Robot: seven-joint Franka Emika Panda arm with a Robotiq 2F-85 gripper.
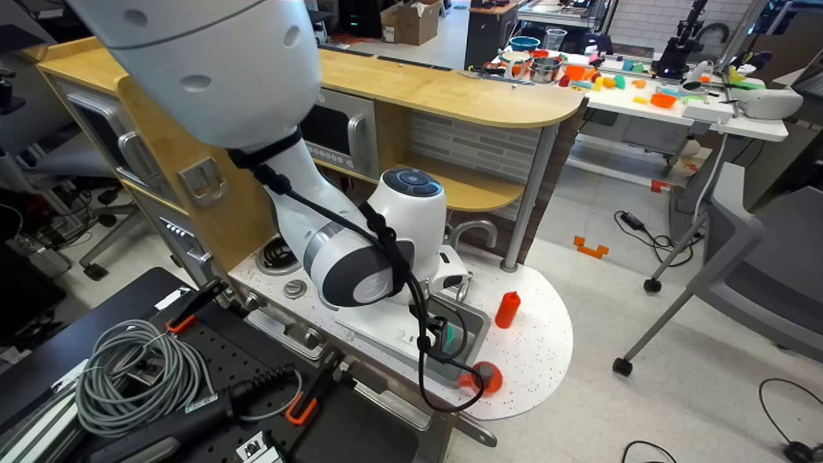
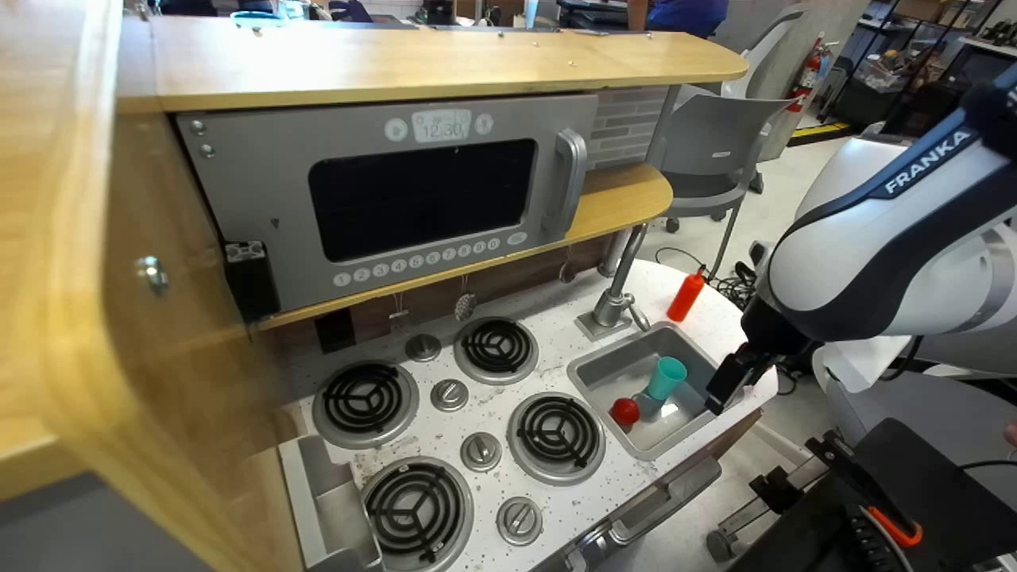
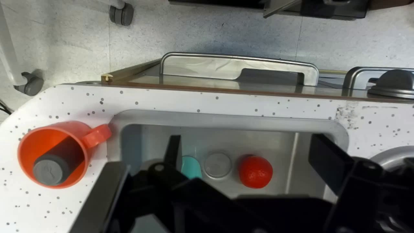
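Note:
My gripper is open, its two black fingers spread wide above the sink (image 3: 233, 121), with nothing held. Below, inside the basin, a round red ball-like item (image 3: 256, 172) appears between the fingers in the wrist view, lower down than they are. The teal cup (image 2: 667, 377) lies tilted in the sink beside the red item; in the wrist view one finger and the gripper body cover much of it. From the far side, the fingertips (image 2: 726, 383) show over the sink's front right corner.
An orange-red mug (image 3: 81, 134) with a dark grey object (image 3: 54, 169) inside stands on the counter beside the sink. A red bottle (image 1: 507, 309) stands upright near the faucet (image 2: 615, 295). Stove burners (image 2: 555, 438) occupy the counter on the sink's other side.

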